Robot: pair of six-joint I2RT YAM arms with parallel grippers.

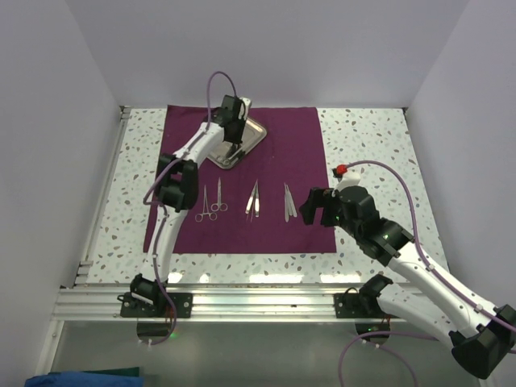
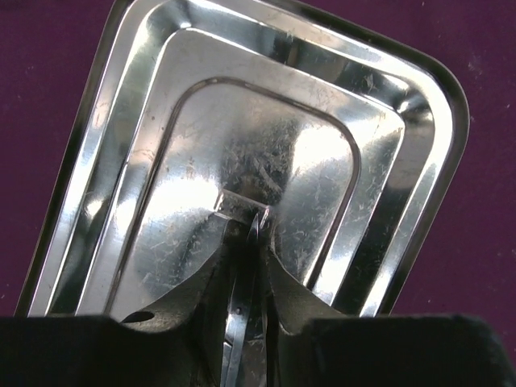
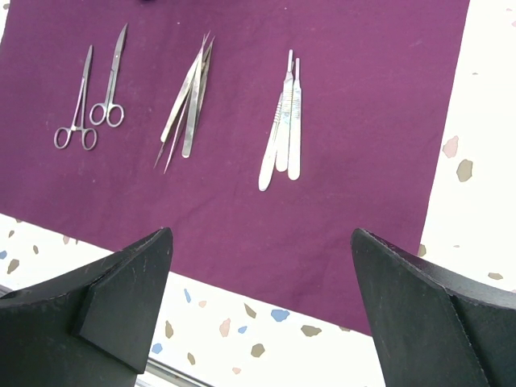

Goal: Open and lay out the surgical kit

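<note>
The steel tray (image 2: 290,137) lies at the back left of the purple cloth (image 1: 286,141). My left gripper is down in it, part open, its fingers either side of a slim steel instrument (image 2: 236,330); whether it touches is unclear. On the cloth lie forceps (image 3: 79,121), scissors (image 3: 112,97), several tweezers (image 3: 193,97) and a group of scalpel handles (image 3: 294,137), laid in separate places. My right gripper (image 1: 317,201) hangs open and empty over the cloth's right side.
The speckled table (image 1: 379,137) borders the cloth, with walls at back and sides. The cloth's back right and front are clear.
</note>
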